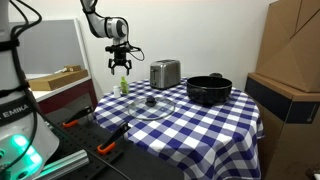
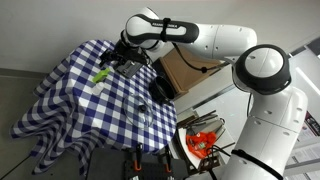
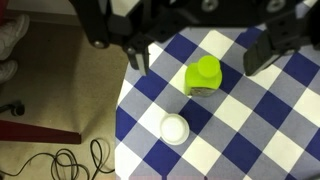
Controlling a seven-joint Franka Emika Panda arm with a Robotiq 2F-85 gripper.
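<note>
A bright green bottle stands on a blue-and-white checked cloth, between and below my fingers in the wrist view. My gripper is open above it, with one finger to the left and the other at the right; nothing is held. In exterior view 1, the green bottle is near the far left of the table, below the hand. Beside the bottle sits a small round white object. Exterior view 2 shows the green bottle close to the cloth's left side.
Farther along the table are a silver toaster and a black pot. A clear round dish or lid with a dark knob lies centrally. Right of it, the checked cloth is mostly bare. The table edge lies close to the bottle.
</note>
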